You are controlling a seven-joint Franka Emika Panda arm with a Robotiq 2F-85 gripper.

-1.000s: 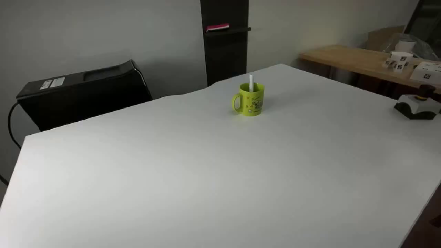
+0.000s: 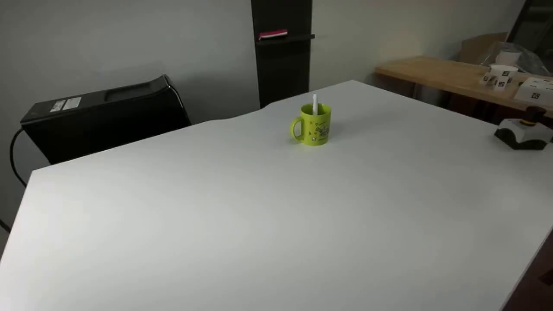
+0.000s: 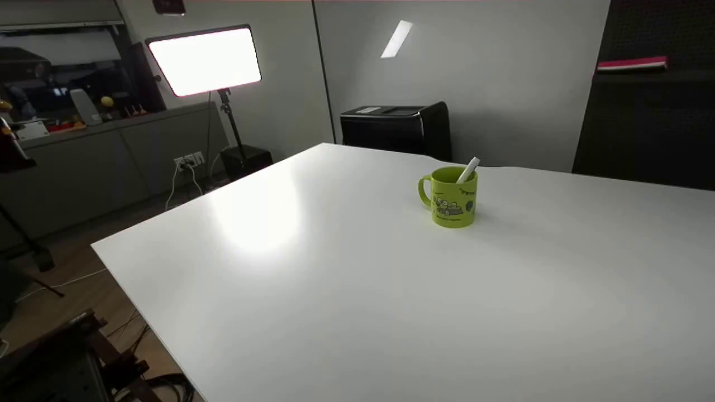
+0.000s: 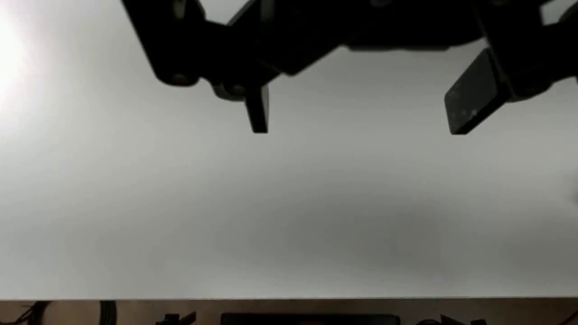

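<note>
A lime-green mug [image 2: 315,128] with printed figures stands upright on the white table, towards its far side. Leaning inside it is a white stick-like object [image 2: 315,104], its upper end above the rim; exterior view 2 shows the same mug [image 3: 453,204] and the tilted white stick [image 3: 468,170]. My gripper appears only in the wrist view, its dark fingers spread wide with nothing between them. Bare white tabletop lies beneath it, and no mug shows there. Neither exterior view includes the gripper.
The table [image 2: 233,217] is clear around the mug. At the right edge sits a white and black device with a dark knob [image 2: 524,134]. A black bin-like box [image 2: 109,116] stands behind the table, and a bright lamp panel [image 3: 206,61] stands to the left of it in exterior view 2.
</note>
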